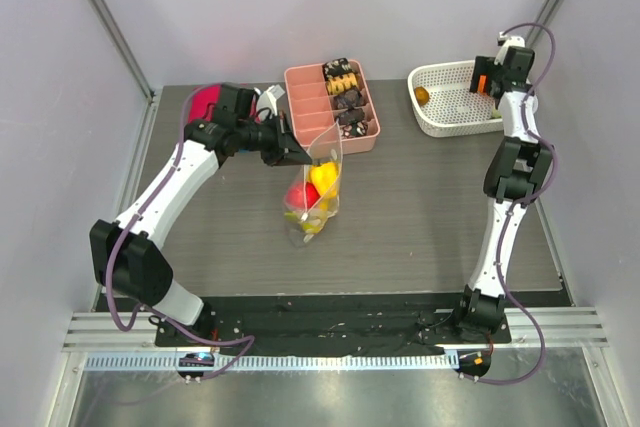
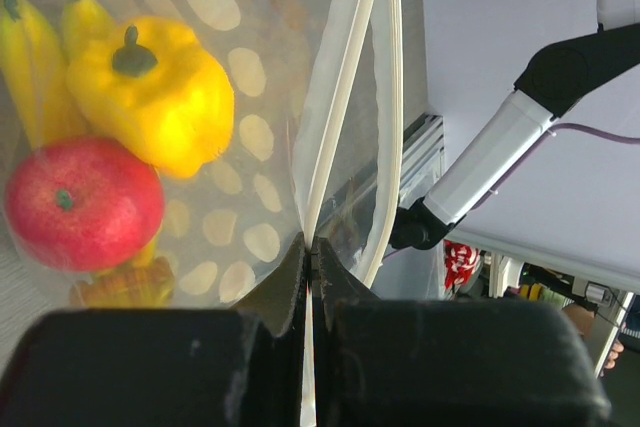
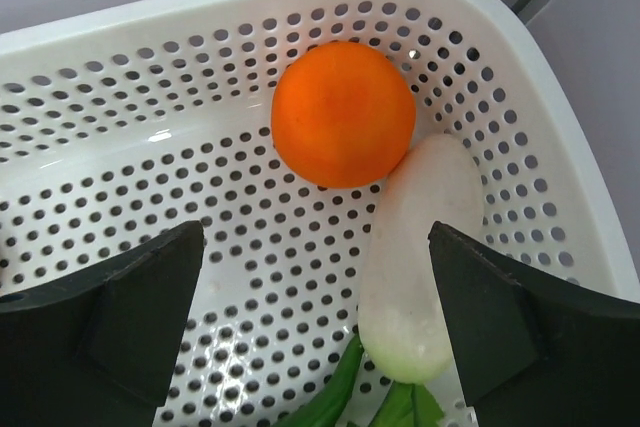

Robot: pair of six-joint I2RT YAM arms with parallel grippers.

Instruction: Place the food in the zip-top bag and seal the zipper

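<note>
The clear zip bag (image 1: pixel 296 222) stands in the middle holding a red fruit (image 2: pixel 85 207), a yellow pepper (image 2: pixel 160 97) and other yellow food. My left gripper is shut on the white zipper edge at the bag's top. In the white perforated basket (image 1: pixel 440 122) at the back right, my right gripper hangs open over an orange (image 3: pixel 342 112), a pale elongated vegetable (image 3: pixel 418 247) and green leaves or stems (image 3: pixel 330 397). A brown round item (image 1: pixel 422 95) lies at the basket's left.
A pink divided tray (image 1: pixel 305 92) with small items stands at the back middle, a red object (image 1: pixel 200 99) at the back left behind my left arm. The table between bag and basket is clear.
</note>
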